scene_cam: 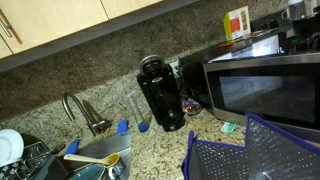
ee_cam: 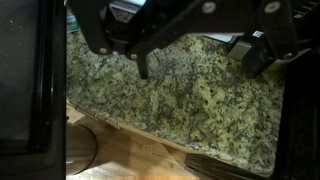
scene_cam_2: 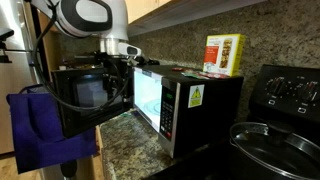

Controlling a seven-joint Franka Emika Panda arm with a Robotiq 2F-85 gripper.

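The microwave (scene_cam_2: 190,105) stands on the counter with its door (scene_cam_2: 92,90) swung open and its lit inside showing. From the other side, exterior view 1 shows the silver-framed door (scene_cam: 265,92) with a dark window. My gripper (scene_cam_2: 122,82) is close to the door and the microwave opening; whether it touches either cannot be told. In the wrist view, the two fingers of my gripper stand well apart, with only the granite counter (ee_cam: 190,105) visible below and no object between them. A dark panel (ee_cam: 30,90) fills that view's left edge.
A yellow box (scene_cam_2: 223,55) stands on top of the microwave. To its right is a stove with a black pan (scene_cam_2: 275,148). A black coffee maker (scene_cam: 162,92) and a sink faucet (scene_cam: 85,115) are along the counter. Blue-purple chair mesh (scene_cam: 215,160) is in front.
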